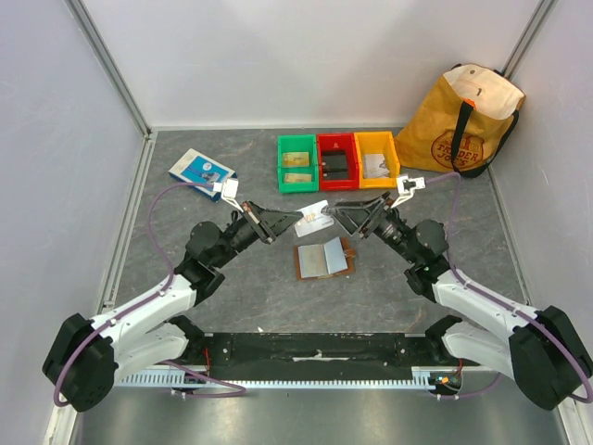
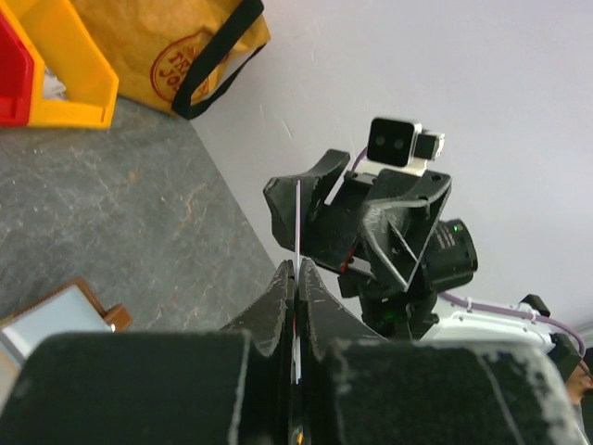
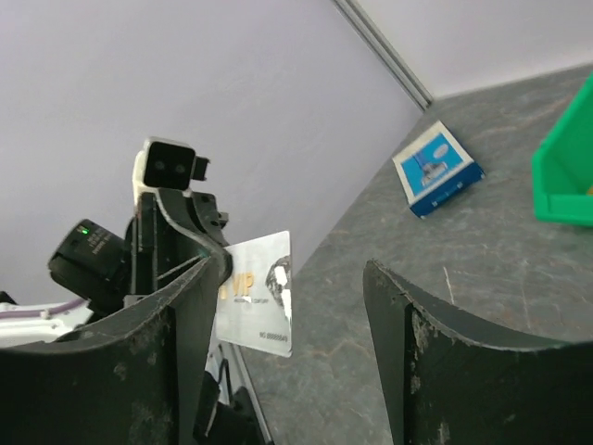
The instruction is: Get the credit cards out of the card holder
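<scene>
A white card (image 1: 313,220) marked "VIP" is held by its edge in my left gripper (image 1: 298,216), which is shut on it. In the left wrist view the card (image 2: 297,218) stands upright, edge-on; in the right wrist view its printed face (image 3: 258,295) shows. My right gripper (image 1: 330,212) is open, its fingers (image 3: 199,297) apart at the card's far edge. Whether the card reaches in between them, I cannot tell. Below, the brown card holder (image 1: 346,248) lies open on the table with its clear sleeves (image 1: 313,261) showing.
Behind stand a green bin (image 1: 296,186) and a yellow bin (image 1: 393,158), each with cards inside, and a red bin (image 1: 339,185) with dark contents. A blue-and-white box (image 1: 201,169) lies back left, a tan bag (image 1: 454,116) back right. Front table is clear.
</scene>
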